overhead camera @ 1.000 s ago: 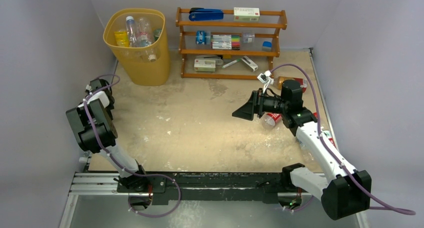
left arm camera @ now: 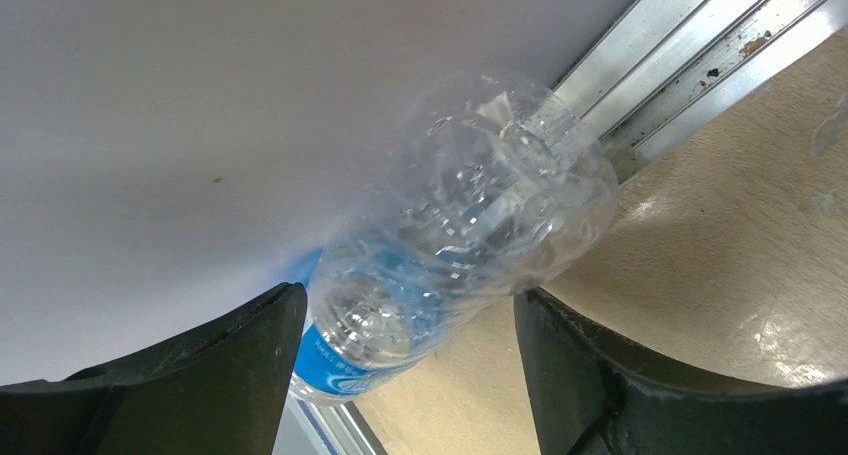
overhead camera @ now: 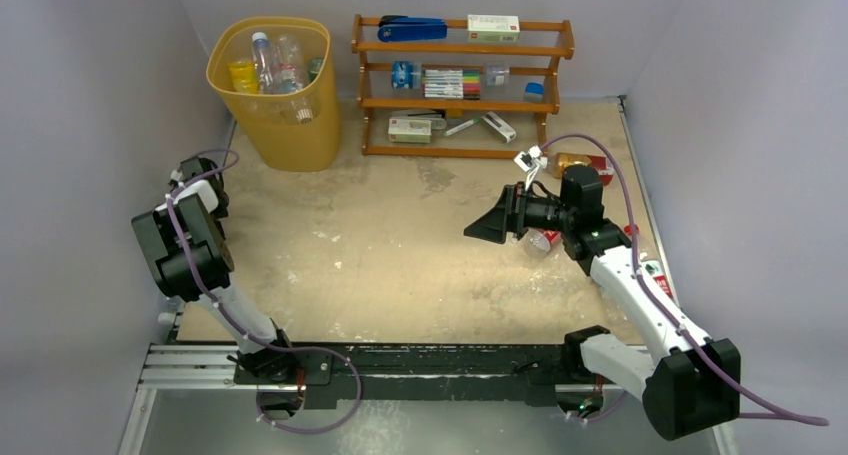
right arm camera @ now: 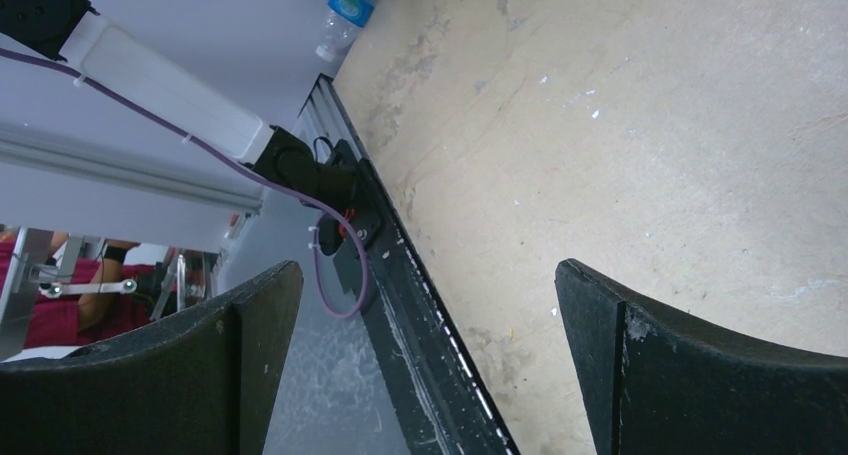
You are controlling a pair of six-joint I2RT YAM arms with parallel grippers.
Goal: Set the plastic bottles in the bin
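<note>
The yellow bin [overhead camera: 288,140] holds several plastic bottles at the back left. In the left wrist view a clear blue-label bottle [left arm camera: 450,225] lies along the left wall, and my open left gripper is right at it, one finger either side. My right gripper [overhead camera: 490,225] is open and empty over the table's right part. Below and behind it lie a red-label bottle [overhead camera: 545,240], an amber bottle [overhead camera: 575,167] and another bottle [overhead camera: 655,273], partly hidden by the arm.
A wooden shelf [overhead camera: 460,150] with boxes, pens and small items stands at the back. The table's middle [overhead camera: 370,245] is clear. Walls close in on the left, right and back.
</note>
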